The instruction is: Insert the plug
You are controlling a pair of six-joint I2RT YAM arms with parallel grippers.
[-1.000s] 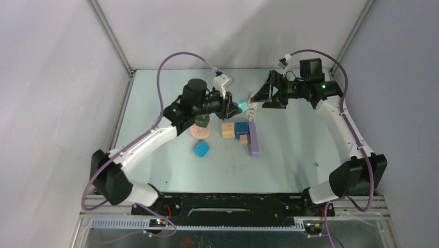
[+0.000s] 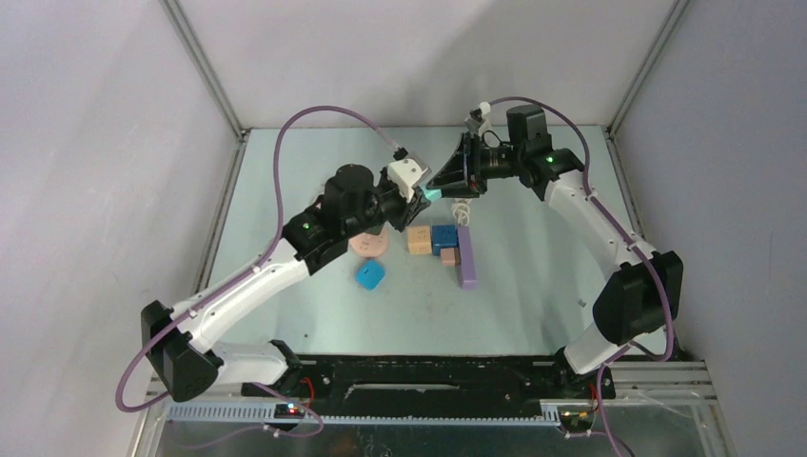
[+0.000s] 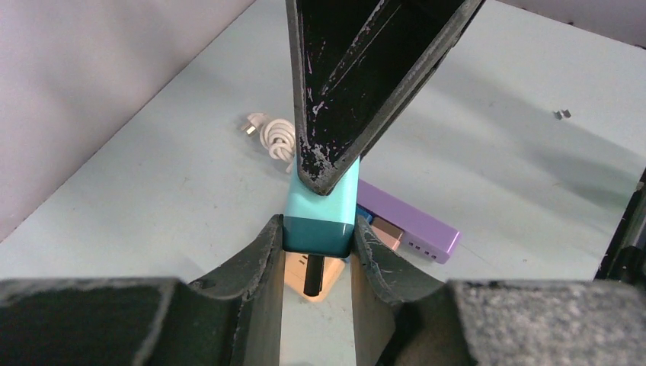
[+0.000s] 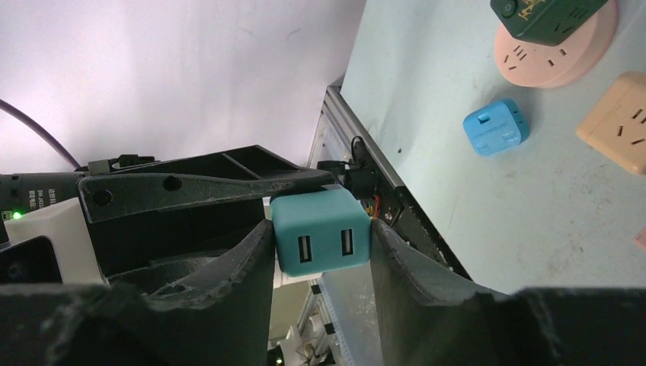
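Observation:
A cyan plug adapter [image 2: 433, 193] is held in the air between my left gripper [image 2: 421, 197] and my right gripper [image 2: 440, 186]. In the left wrist view, my left fingers grip the adapter [image 3: 318, 200], with the right gripper's finger against its far side. In the right wrist view, my right fingertips close on the adapter [image 4: 322, 232], whose two-slot face shows toward the camera. On the table lie a white coiled cord with plug [image 3: 275, 135], a purple power strip [image 2: 467, 262], a pink round socket [image 4: 533, 61] and a blue cube [image 4: 495, 128].
A tan socket block [image 2: 420, 240], a dark blue block [image 2: 443, 238], a small brown block [image 2: 449, 258] and a green block [image 4: 545, 19] sit mid-table. The front and right of the table [image 2: 528, 305] are mostly bare.
The right gripper has come left onto the cyan adapter and shut on it. The left gripper has shifted and turned slightly with the adapter in it.

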